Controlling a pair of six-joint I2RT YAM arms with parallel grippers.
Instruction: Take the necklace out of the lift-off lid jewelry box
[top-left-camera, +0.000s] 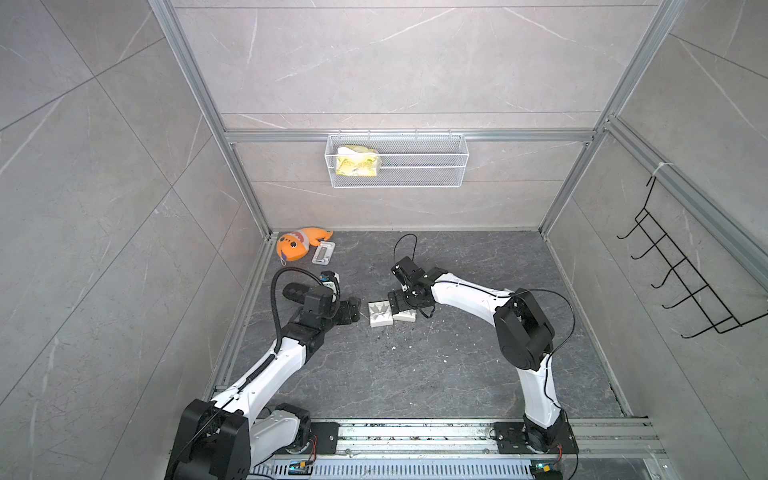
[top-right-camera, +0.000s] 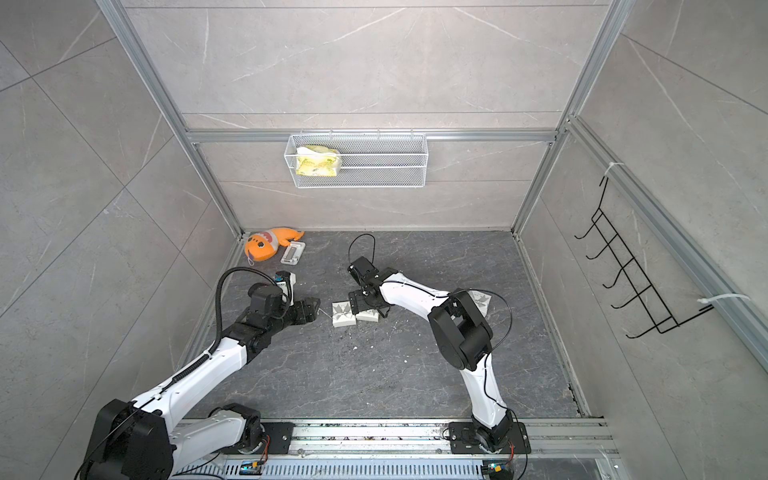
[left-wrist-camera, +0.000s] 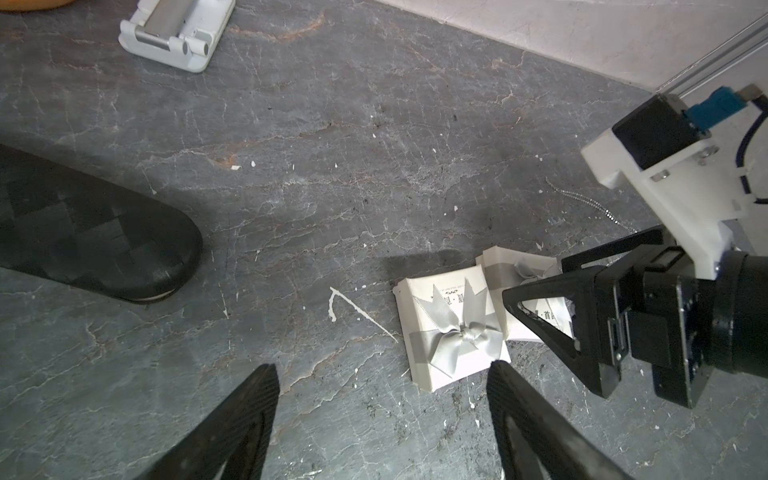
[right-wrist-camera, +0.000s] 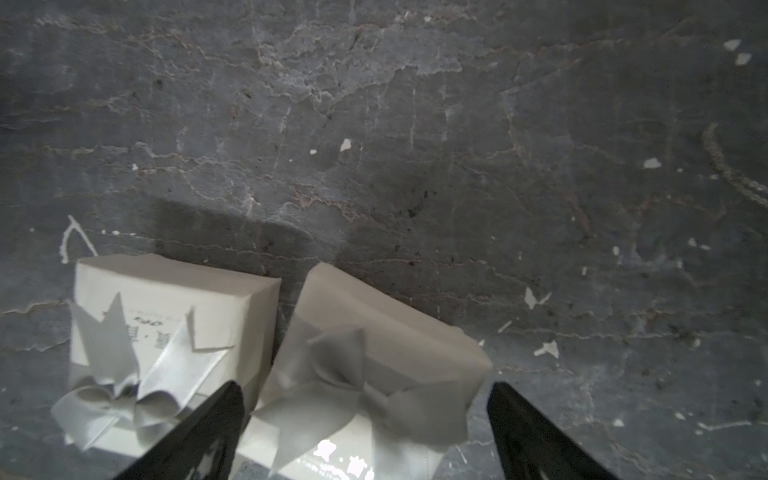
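Observation:
Two white boxes with silver-grey bows sit side by side on the grey floor, the left box (left-wrist-camera: 432, 372) and the right box (right-wrist-camera: 376, 292). My right gripper is open above the right box, with its fingers on either side of that box's bow. To the left of the boxes, my left gripper stands open with nothing between its fingers. A thin silver necklace chain (left-wrist-camera: 588, 200) lies loose on the floor beyond the boxes, partly behind the right gripper in the left wrist view. Whether either box holds anything cannot be seen.
Another white box (top-right-camera: 481, 301) stands farther right, partly behind the right arm. A black case (left-wrist-camera: 96, 224), a white phone stand (left-wrist-camera: 177, 32) and an orange toy (top-left-camera: 297, 246) lie on the left. The front floor is mostly clear.

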